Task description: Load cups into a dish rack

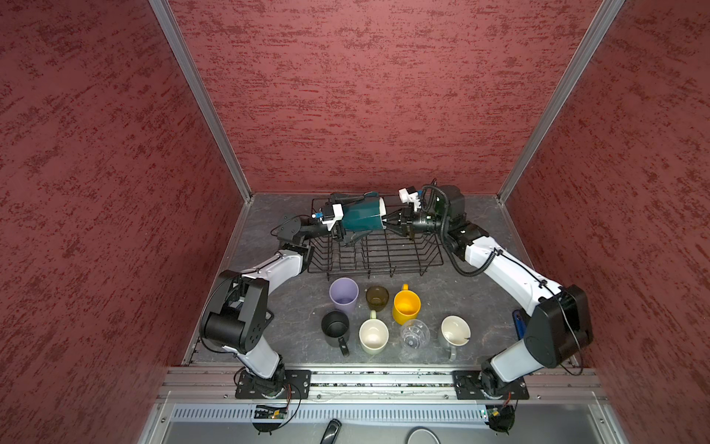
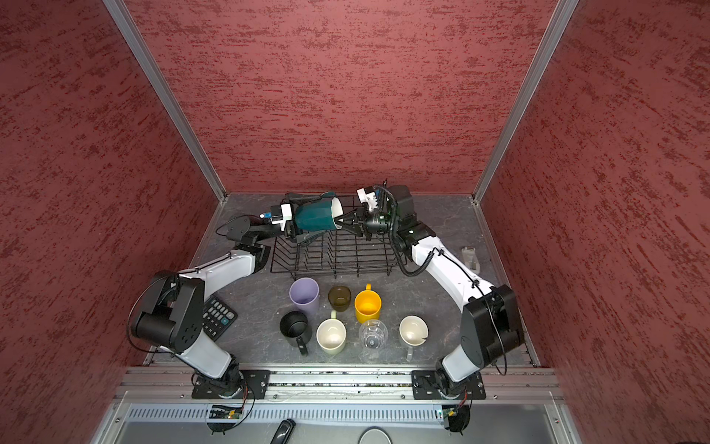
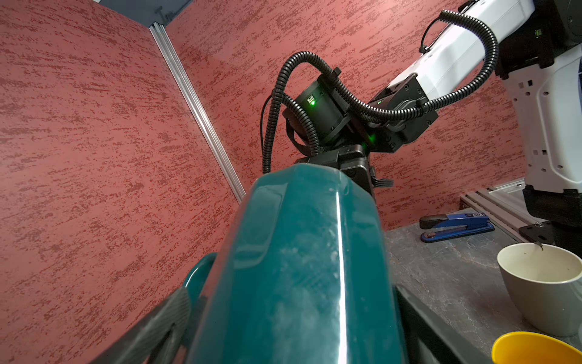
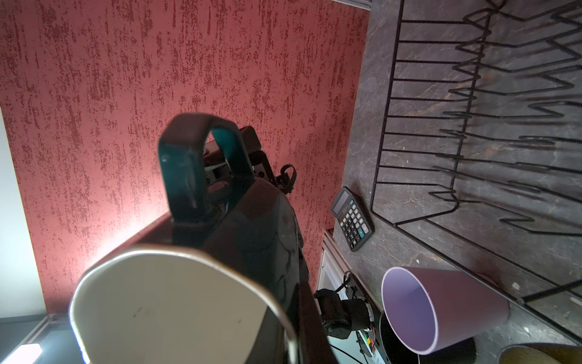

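A teal mug [image 1: 361, 217] lies sideways in the air above the black wire dish rack [image 1: 384, 260], its pale mouth turned to the right arm. My right gripper [image 1: 387, 220] is shut on the mug's rim, as the right wrist view shows the thin edge running between its dark fingers. Around the mug's body, my left gripper stands open, with one blurred finger [image 3: 154, 330] to either side. The mug's handle [image 4: 194, 163] sticks out on the far side. Purple cup [image 1: 344, 293], brown cup [image 1: 377, 297] and yellow mug [image 1: 406, 306] stand in front of the rack.
Nearer the front edge are a black mug [image 1: 335, 326], a cream mug [image 1: 373, 336], a clear glass [image 1: 415, 334] and a white mug [image 1: 455, 331]. A calculator [image 2: 218, 318] lies at left, a blue stapler [image 3: 457, 227] at right. The rack's visible front part is empty.
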